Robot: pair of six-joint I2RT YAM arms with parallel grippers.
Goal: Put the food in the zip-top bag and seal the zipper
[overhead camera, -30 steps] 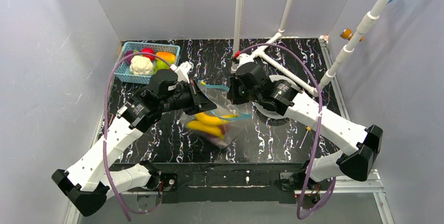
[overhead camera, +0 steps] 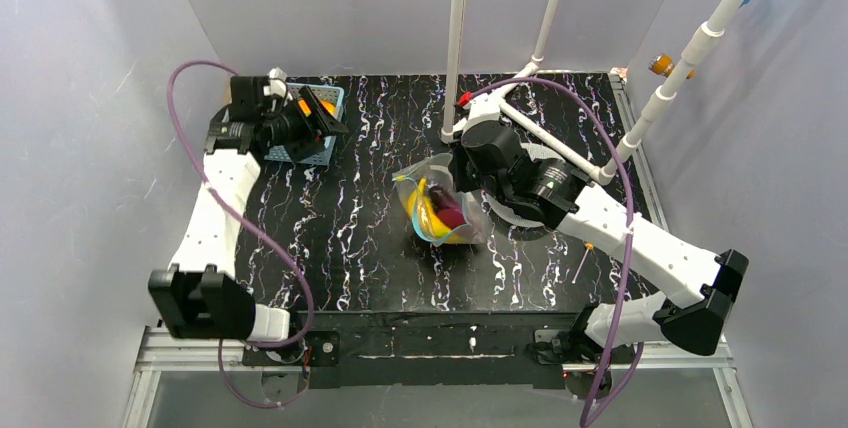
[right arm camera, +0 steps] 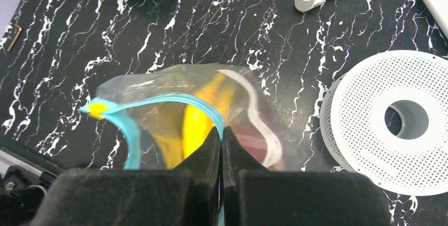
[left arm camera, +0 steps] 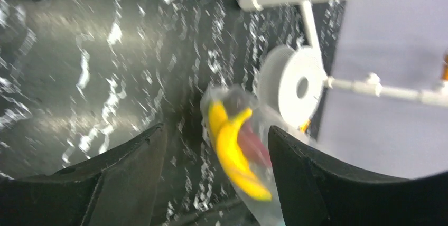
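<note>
A clear zip top bag (overhead camera: 470,228) with a blue zipper edge hangs from my right gripper, which is shut on its rim. Yellow bananas (left arm camera: 232,152) and a dark red item (overhead camera: 448,210) lie inside the bag. The bag's mouth gapes, with the blue strip (right arm camera: 174,98) curving away from the right fingertips and a yellow slider (right arm camera: 98,110) at its far end. Over the blue basket (overhead camera: 325,153) at the back left is my left gripper (overhead camera: 335,131), its fingers apart and nothing between them. Most of the basket's contents are hidden beneath that arm.
A white spool (right arm camera: 391,123) lies right of the bag, partly under the right arm. White pipes (overhead camera: 540,128) stand at the back right. A small screwdriver (overhead camera: 583,260) rests at the front right. The marble tabletop is bare between basket and bag.
My left gripper has left the bag's edge, opened, and swung back left over the basket. The bag now hangs from the right gripper alone and has swung about.
</note>
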